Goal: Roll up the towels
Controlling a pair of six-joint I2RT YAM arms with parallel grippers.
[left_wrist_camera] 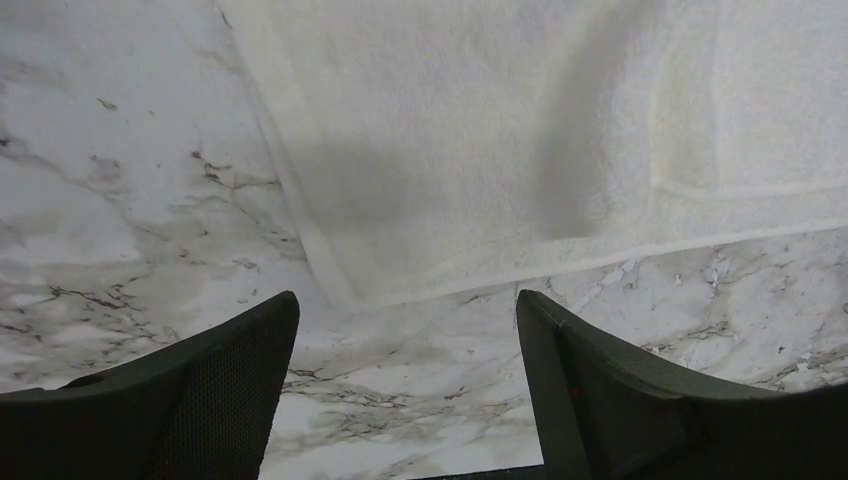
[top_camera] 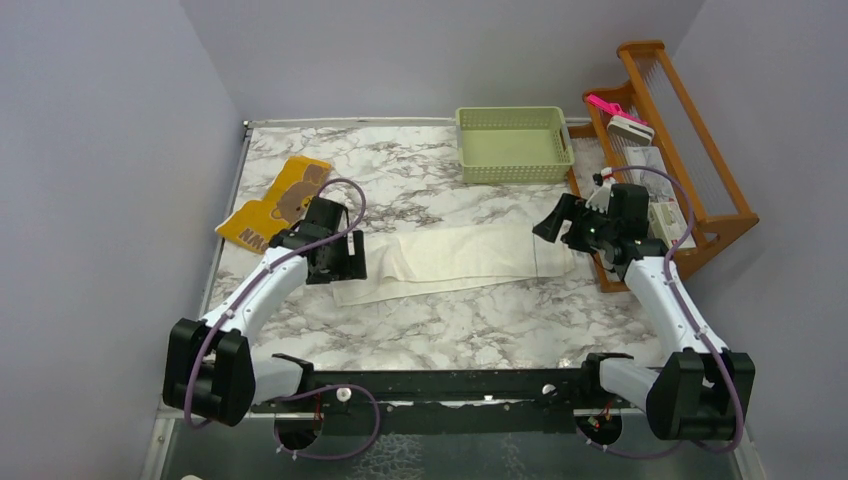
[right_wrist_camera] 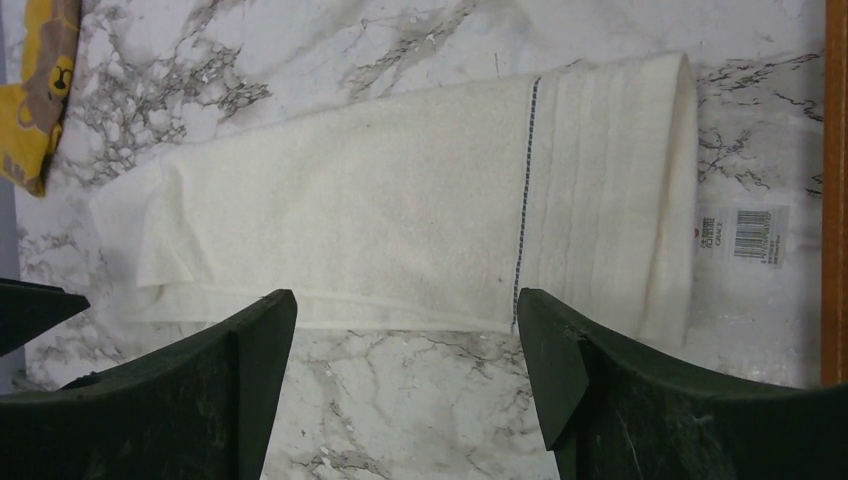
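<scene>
The white towel [top_camera: 460, 250] lies flat and lengthwise across the marble table, folded into a long strip, with a rumpled fold toward its left end. A striped band and dark line mark its right end [right_wrist_camera: 600, 200]. My left gripper stands open over the towel's near left corner, nothing between its fingers. My right gripper is open above the towel's right part, also empty; in the top view it hovers at the towel's far right.
A green basket [top_camera: 514, 174] sits at the back, and a wooden rack [top_camera: 730, 195] with items stands along the right edge. A yellow bear cloth [top_camera: 265, 205] lies at the left. The front of the table is clear.
</scene>
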